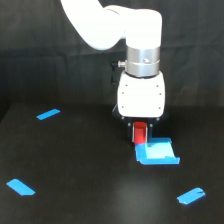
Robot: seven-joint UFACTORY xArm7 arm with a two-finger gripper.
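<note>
A small red block sits low between the fingers of my gripper, which is open and not shut on it. The gripper points straight down, close to the dark table. Right in front of the block, and a little to its right, is a pale patch edged with blue tape. The block's lower part meets the patch's left back edge in this view; whether it touches the table cannot be told.
Blue tape strips lie on the dark table: one at the far left, one at the near left and one at the near right. Between them the table is clear.
</note>
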